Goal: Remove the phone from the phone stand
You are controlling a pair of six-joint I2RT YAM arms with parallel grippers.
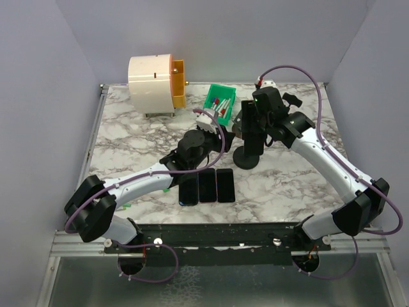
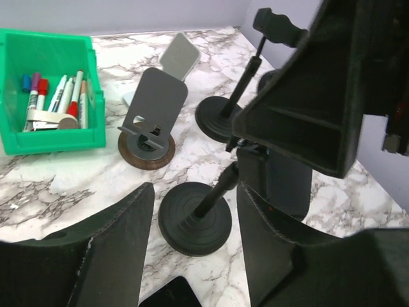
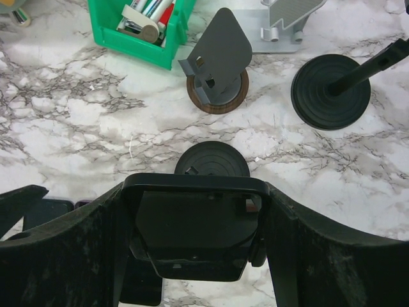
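Observation:
A black phone point(image 3: 198, 233) rests on the round-based black stand point(image 2: 195, 224), seen in all views. My right gripper point(image 1: 249, 112) is over that stand; in the right wrist view its two fingers lie either side of the phone's top end, and whether they press on it I cannot tell. My left gripper point(image 1: 220, 137) is left of the stand, fingers parted with nothing between them; in the left wrist view the stand's pole shows beyond the gap.
A green bin point(image 1: 220, 96) of markers stands behind, with a grey stand point(image 3: 220, 54) and another black stand point(image 3: 329, 96) nearby. Three phones point(image 1: 206, 185) lie at front. The left marble area is clear except for a white-and-orange drum at the back and small green pieces near the front.

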